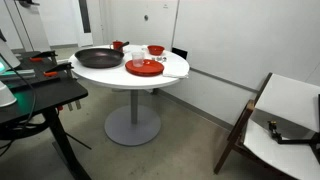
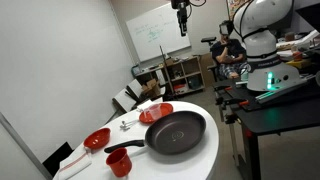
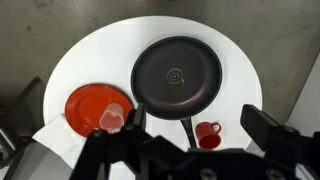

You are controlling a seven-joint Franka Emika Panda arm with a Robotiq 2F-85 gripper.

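High above the round white table (image 3: pixel 240 85), my gripper is open, its two dark fingers wide apart with nothing between them. Below it lies a black frying pan (image 3: pixel 176 76), its handle pointing toward the lower edge of the wrist view. Beside that handle stands a red mug (image 3: pixel 207 134). A red plate (image 3: pixel 85 105) is to the left of the pan, with a clear cup (image 3: pixel 112 118) on it, partly hidden by a finger. Exterior view 2 also shows a red bowl (image 2: pixel 98 138) behind the mug.
A white cloth (image 1: pixel 174 66) lies at the table's edge, beside the plate. Some small shiny items (image 2: pixel 128 125) rest between bowl and plate. The black robot bench (image 1: pixel 50 97) adjoins the table; a wooden-framed chair (image 1: pixel 275 115) stands apart on the right.
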